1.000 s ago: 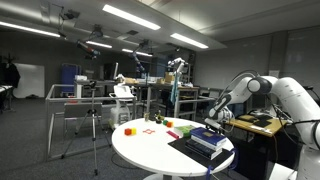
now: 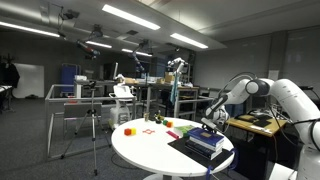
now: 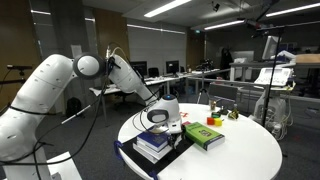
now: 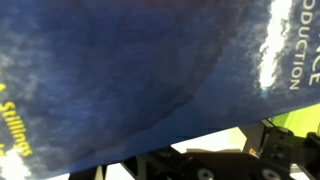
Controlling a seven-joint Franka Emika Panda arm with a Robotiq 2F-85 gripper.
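Observation:
A blue book point(image 3: 152, 139) tops a stack of books point(image 3: 152, 152) on the black mat in exterior view 2. In exterior view 1 the blue cover point(image 2: 207, 136) is at the table's right side. My gripper point(image 3: 174, 129) points down at the side of the stack nearest the green book. In the wrist view, a dark blue cover point(image 4: 130, 80) with printed lettering fills most of the picture. Dark finger parts point(image 4: 275, 150) show along the bottom edge, close against the cover's edge. Whether the fingers hold the book is hidden.
A green book point(image 3: 201, 136) lies right beside the stack. Small coloured items, including a red one point(image 2: 129, 131), are scattered farther across the white round table point(image 2: 150, 152). Much of the tabletop away from the arm is clear. A tripod point(image 2: 94, 125) stands beside the table.
The arm and gripper have shifted slightly near the stack. The top blue book looks slightly raised or tilted compared with before; the other table items stay in place.

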